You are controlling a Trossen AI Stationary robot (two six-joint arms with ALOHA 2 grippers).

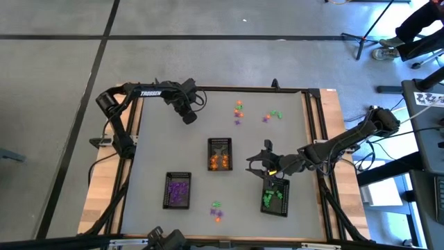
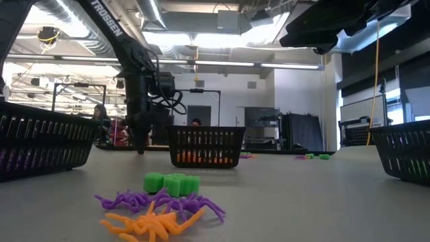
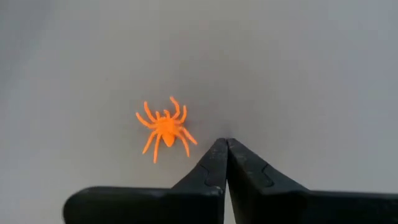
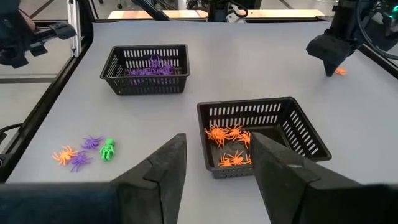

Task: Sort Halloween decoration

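Flat on the table lies an orange spider (image 3: 166,128), up and left of the tips of my left gripper. Those tips meet with nothing between them, and the spider is apart from them. My right gripper stands open and empty above the table, near the basket of green pieces (image 1: 275,211). In the right wrist view, orange spiders lie in the middle basket (image 4: 267,102) and purple ones in another basket (image 4: 106,68). A loose group holds an orange spider (image 4: 64,155), two purple spiders (image 4: 79,160) and a green figure (image 4: 107,150).
Toward the far side lie two more loose groups: orange, green and purple pieces (image 1: 238,107), and green pieces (image 1: 276,113) beside purple and orange ones (image 1: 266,119). Bare tabletop (image 1: 173,146) separates the left arm from the baskets.
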